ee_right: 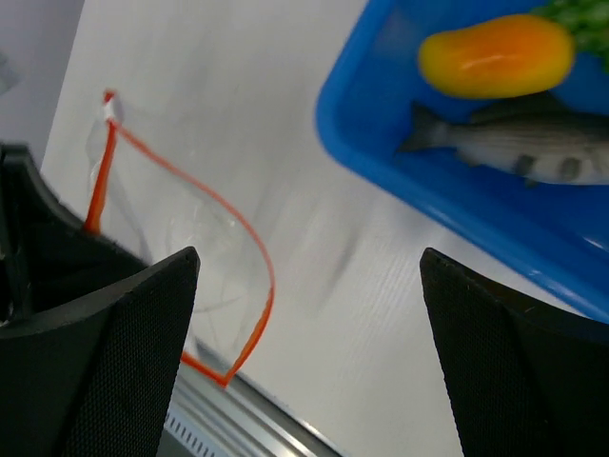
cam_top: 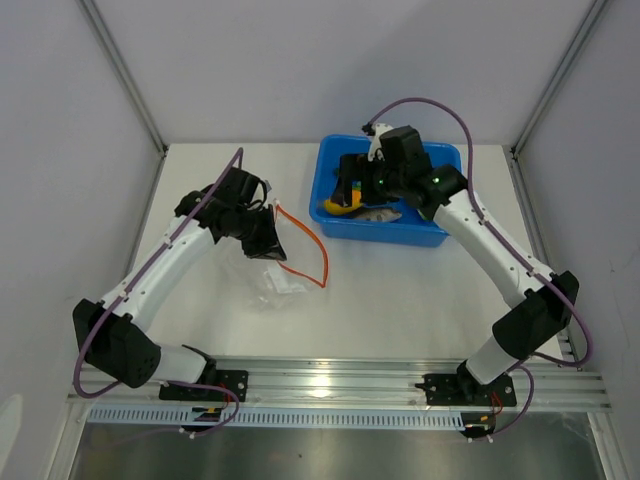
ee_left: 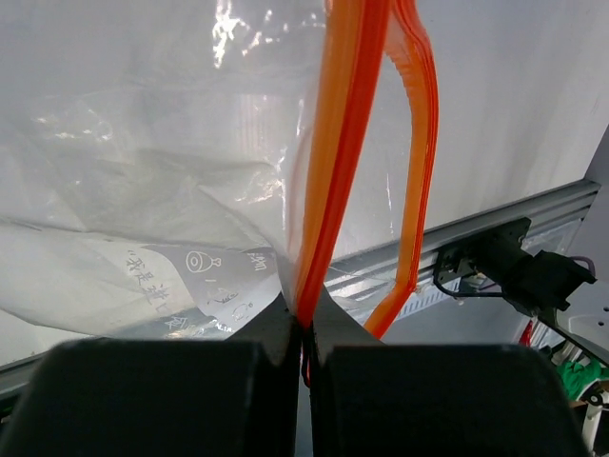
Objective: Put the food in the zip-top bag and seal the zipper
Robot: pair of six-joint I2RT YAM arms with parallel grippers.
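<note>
My left gripper is shut on the zip top bag's rim; in the left wrist view the orange zipper runs down between its fingertips. The clear bag stands with its mouth gaping. My right gripper is open above the blue bin, empty. Inside the bin the right wrist view shows a yellow-orange mango, a grey fish and some greenery.
Bare white table lies in front of the bin and around the bag, with rails along the table's front edge.
</note>
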